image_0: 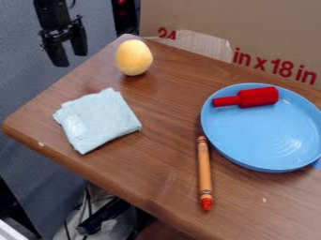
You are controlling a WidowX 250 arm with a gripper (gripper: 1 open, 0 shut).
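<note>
My black gripper hangs at the upper left over the grey floor, beyond the table's edge, its two fingers apart with nothing visible between them. To its right on the wooden table sits a yellow egg-shaped object. A folded pale blue cloth lies at the left, an orange crayon at the front right, and a red cylinder with a thin handle on a blue plate.
A cardboard box stands along the back of the table. Bare wood lies in the table's middle and front.
</note>
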